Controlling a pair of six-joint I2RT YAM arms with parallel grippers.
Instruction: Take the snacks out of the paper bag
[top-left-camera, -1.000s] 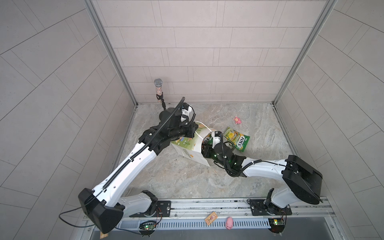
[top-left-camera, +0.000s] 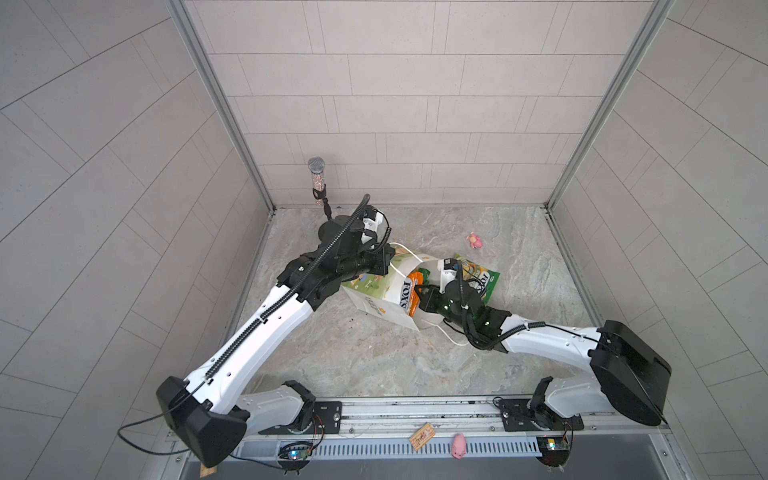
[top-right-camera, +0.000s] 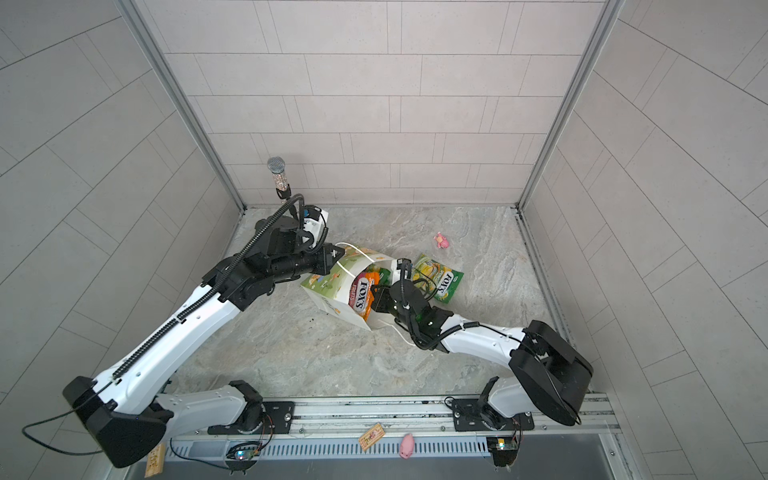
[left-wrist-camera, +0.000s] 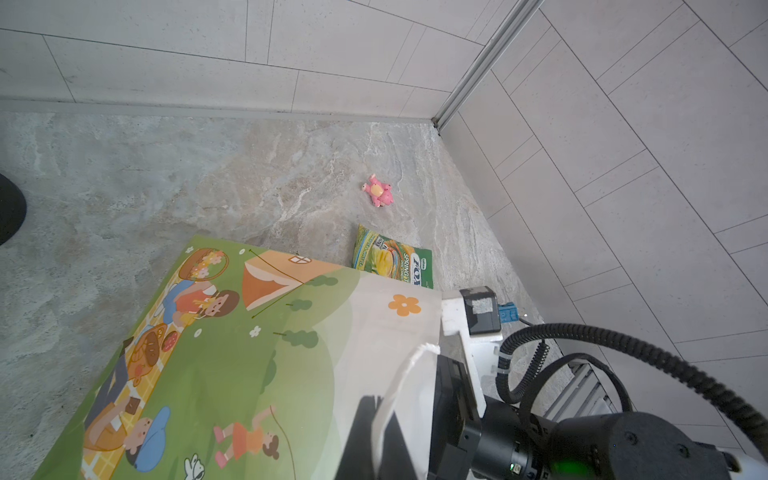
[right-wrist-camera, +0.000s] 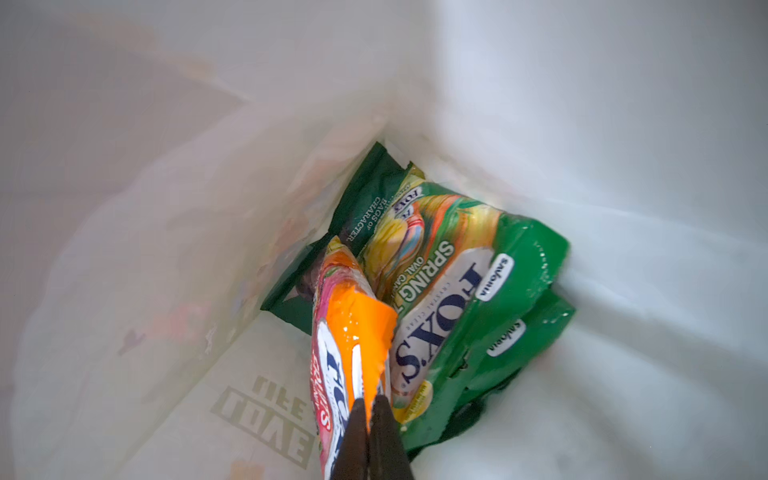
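Observation:
The paper bag (top-left-camera: 376, 308) lies tilted on the table, its mouth toward the right arm. In the left wrist view my left gripper is shut on the bag's white handle (left-wrist-camera: 400, 372). My right gripper is shut on an orange snack pack (right-wrist-camera: 360, 320) at the bag's mouth. That orange Fox's pack shows partly out of the opening in the top right view. Deeper inside, a green Spring Tea pack (right-wrist-camera: 452, 296) rests with other green packs behind it. Another green snack pack (top-right-camera: 438, 278) lies on the table beyond the right gripper.
A small pink toy (top-left-camera: 474, 240) sits at the back right of the table. A microphone-like object (top-left-camera: 317, 176) stands behind the left arm. Clear table lies in front of the bag and at the far right.
The right gripper has closed on the orange pack and drawn back right, bringing it toward the bag's mouth. Seen from above, the left arm and bag are nearly unchanged.

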